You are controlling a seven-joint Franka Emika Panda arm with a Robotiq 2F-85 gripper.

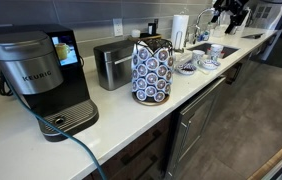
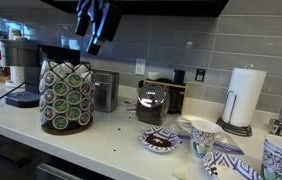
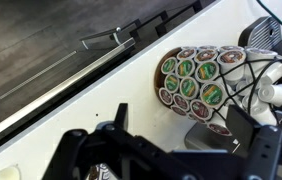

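My gripper is open, with nothing between its two dark fingers. In the second exterior view the gripper (image 2: 88,40) hangs above the counter, pointing down near the top of the coffee pod carousel. The wire carousel of coffee pods (image 2: 67,98) stands upright on the counter. Seen from the first exterior view, this carousel (image 1: 152,72) is right of the black and silver Keurig coffee machine (image 1: 41,80). From the wrist, the pods (image 3: 203,80) lie up and right of the gap between the fingers.
A steel box (image 1: 114,64) stands behind the carousel. Along the counter are patterned bowls (image 2: 160,139), a patterned cup (image 2: 203,137), a glass-fronted dark container (image 2: 152,102) and a paper towel roll (image 2: 243,96). White counter (image 2: 111,145) lies bare before the carousel.
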